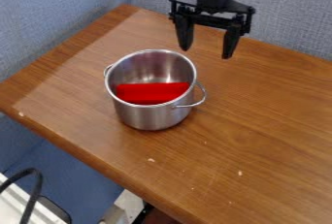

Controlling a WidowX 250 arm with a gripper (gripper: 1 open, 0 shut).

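A steel pot (pixel 153 116) with two wire handles stands on the wooden table, left of centre. A bright red object (pixel 150 91) lies inside it. My black gripper (pixel 208 40) hangs at the top of the view, above and behind the pot, its two fingers spread apart with nothing seen between them.
The wooden table (pixel 253 145) is clear to the right and front. Grey-blue padded walls (pixel 58 19) border it at the left and back. At the lower left, beyond the table's edge, are a white object with a black cable and a blue floor.
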